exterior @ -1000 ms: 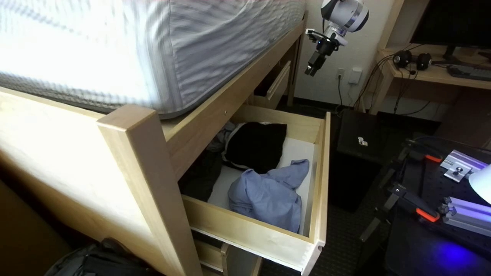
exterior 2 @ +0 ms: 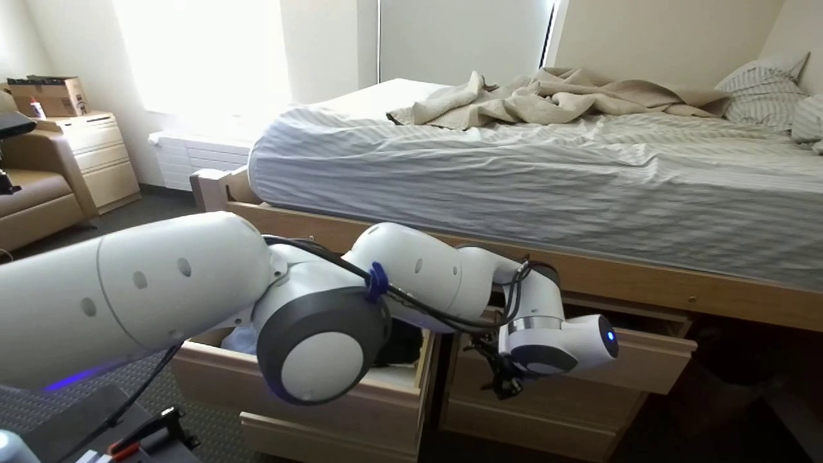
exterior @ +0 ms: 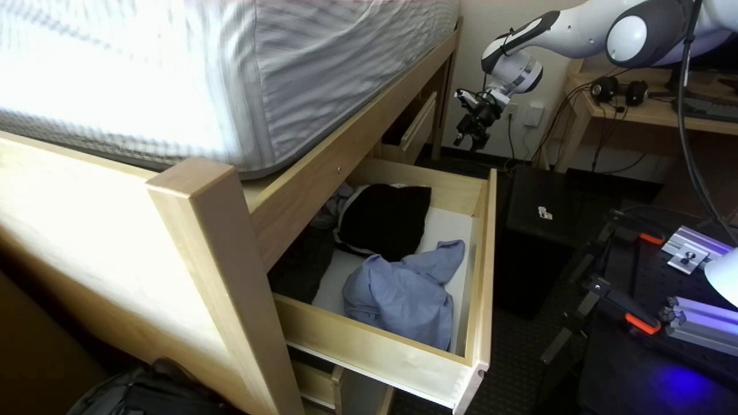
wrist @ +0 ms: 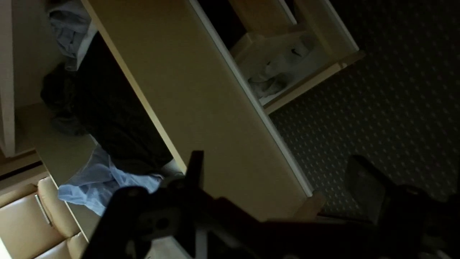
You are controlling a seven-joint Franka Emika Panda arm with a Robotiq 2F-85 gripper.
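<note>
In exterior view 1 my gripper [exterior: 471,136] hangs past the far end of a pulled-out wooden drawer [exterior: 486,276], higher than its rim. A blue cloth [exterior: 405,294] lies bunched in the near part of this drawer, and a black cloth [exterior: 387,218] sits behind it. The wrist view has the gripper with its dark fingers [wrist: 196,170] wide apart and nothing held between them. Beyond them is the drawer's outer side wall [wrist: 185,86]. From exterior view 2 the gripper [exterior 2: 505,386] is beside the second bank of drawers, its tips small and dark.
A lower drawer [wrist: 310,75] stands partly out with pale items inside. Another drawer [exterior: 418,128] is ajar farther along the bed frame [exterior: 373,142]. To the right are a desk [exterior: 664,117] and a black box [exterior: 546,187]. Carpet [wrist: 401,99] shows beside the drawers.
My gripper has come down and its orientation has changed, with its fingers looking more spread. More of the arm now shows at the upper right. The drawer and cloths look unmoved.
</note>
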